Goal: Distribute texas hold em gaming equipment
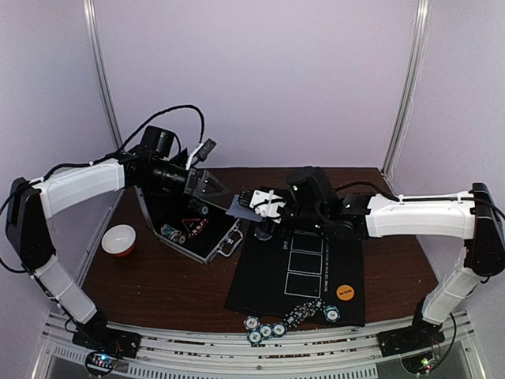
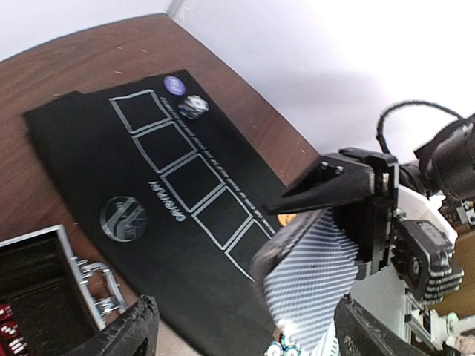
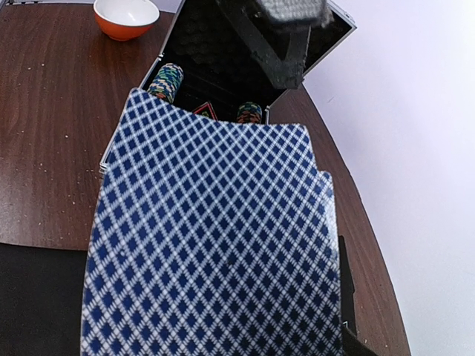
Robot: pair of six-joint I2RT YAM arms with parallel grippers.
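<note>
A deck of blue-and-white patterned cards fills the middle of the right wrist view. My right gripper is closed around it above the mat, and in the left wrist view the deck sticks out from the black fingers. To the left of the deck, apart from it, my left gripper stands open and empty. Below lies the black mat with outlined card boxes. At left the chip case is open, holding rolls of chips and a red-edged item.
Several chips lie on the mat's front edge, with an orange disc to their right. A clear round disc rests on the mat. Left of the case sits a white-and-orange bowl. The table's front left is bare.
</note>
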